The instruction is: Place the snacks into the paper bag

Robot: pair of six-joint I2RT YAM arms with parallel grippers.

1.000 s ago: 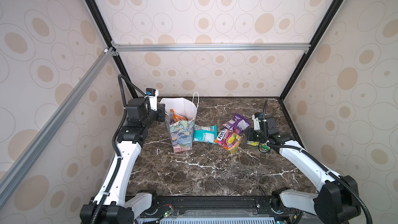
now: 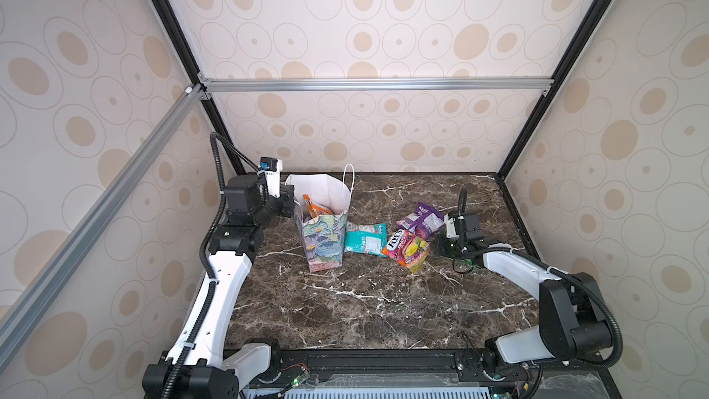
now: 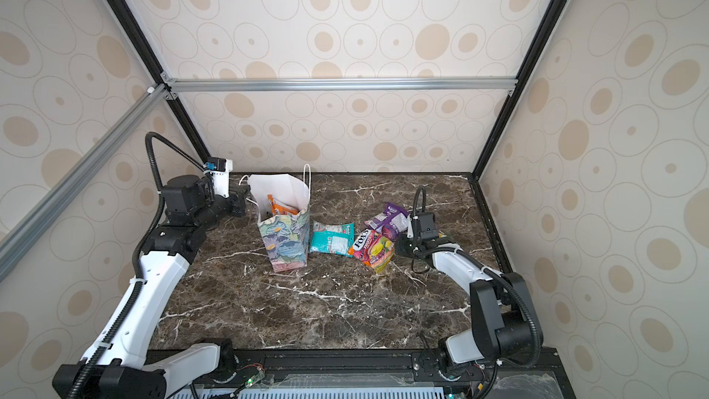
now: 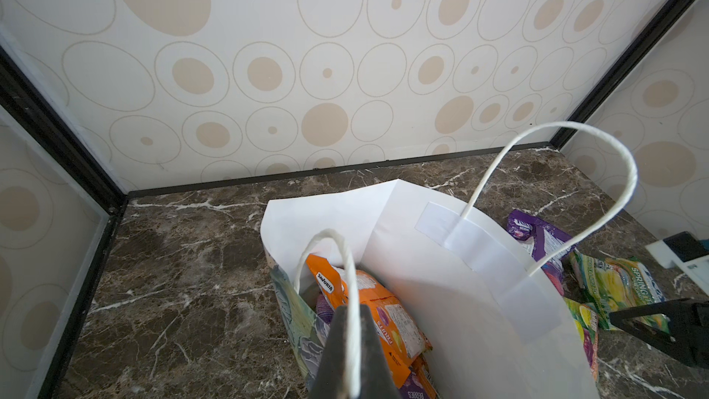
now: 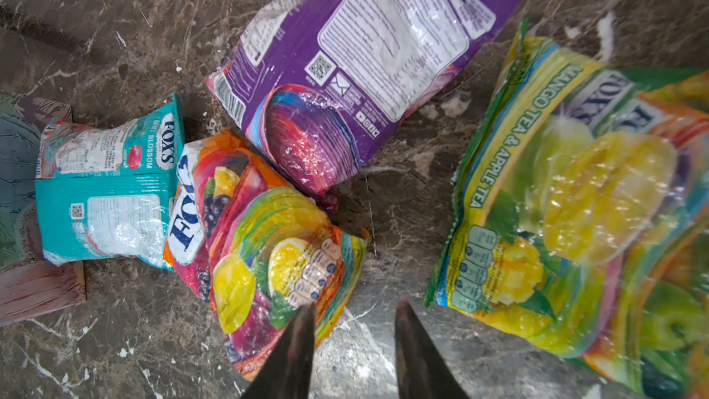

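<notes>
The paper bag [image 2: 322, 244] stands left of centre with orange packets [image 4: 384, 310] inside. My left gripper [image 2: 288, 199] is shut at the bag's left rim, a white handle in front of its fingers in the left wrist view; whether the handle is held is unclear. Right of the bag lie a teal packet [image 5: 103, 207], a fruit Fox's packet [image 5: 251, 266], a purple packet [image 5: 317, 125] and a yellow mango-tea packet [image 5: 561, 199]. My right gripper is open above them, between the fruit and mango packets.
The marble table [image 2: 347, 310] is clear across its front and behind the packets. Patterned walls and metal rails enclose it on the back and sides.
My right arm and gripper have moved left, toward the fruit packet. The left arm and bag have not visibly moved.
</notes>
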